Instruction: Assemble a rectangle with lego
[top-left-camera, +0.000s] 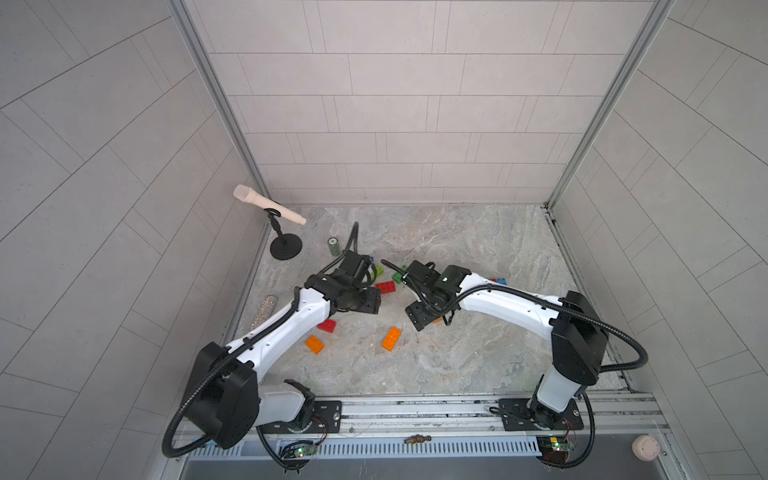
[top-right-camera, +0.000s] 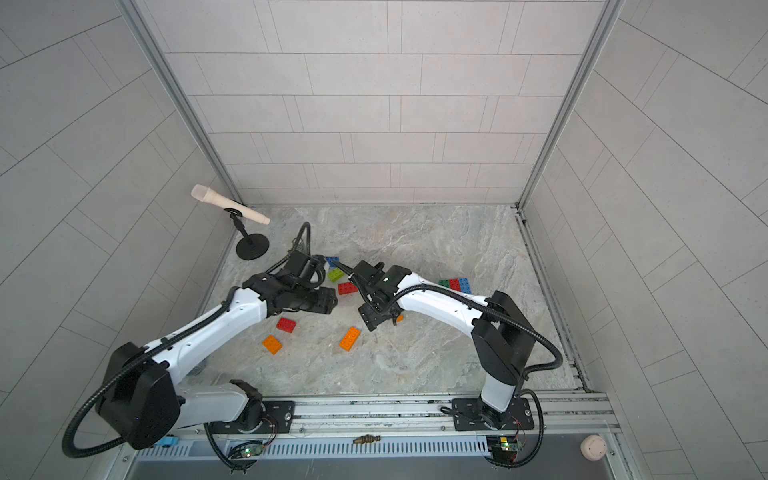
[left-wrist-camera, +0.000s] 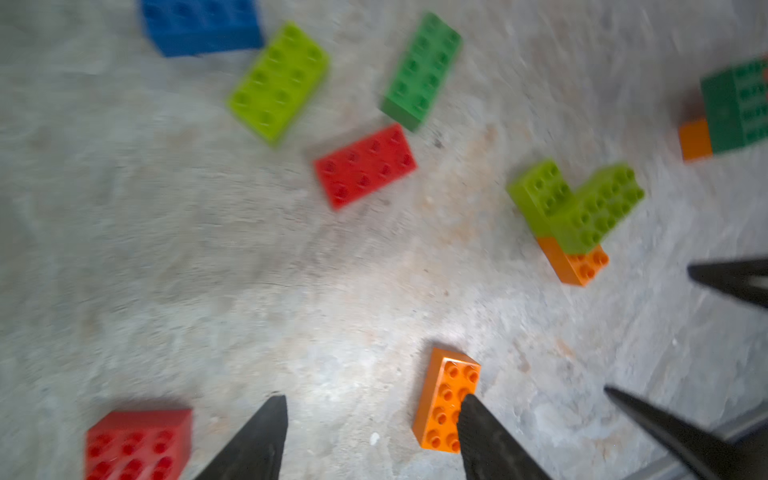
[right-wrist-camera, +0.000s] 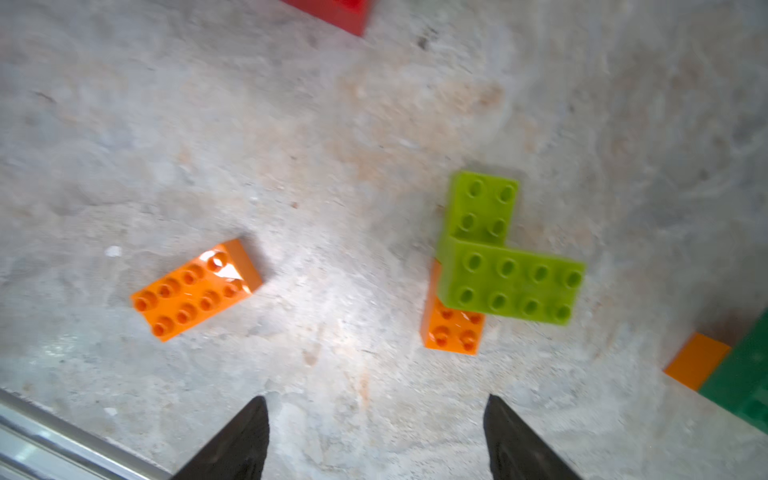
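My left gripper (top-left-camera: 361, 300) hangs open, empty, over the left middle of the table. My right gripper (top-left-camera: 424, 312) is open and empty above a stacked piece (right-wrist-camera: 508, 284), two lime bricks in an L on an orange one. In the right wrist view a loose orange brick (right-wrist-camera: 192, 292) lies left of that stack. A red brick (left-wrist-camera: 364, 168), a lime brick (left-wrist-camera: 278, 80), a green brick (left-wrist-camera: 420, 72) and a blue brick (left-wrist-camera: 200, 24) lie farther back. A green-and-orange group (left-wrist-camera: 732, 108) sits at the right, partly cut off.
A microphone on a stand (top-left-camera: 285, 246) and a can (top-left-camera: 333, 246) stand at the back left. Another red brick (top-left-camera: 326, 325) and orange brick (top-left-camera: 313, 344) lie at the front left. The back right and front middle of the table are fairly clear.
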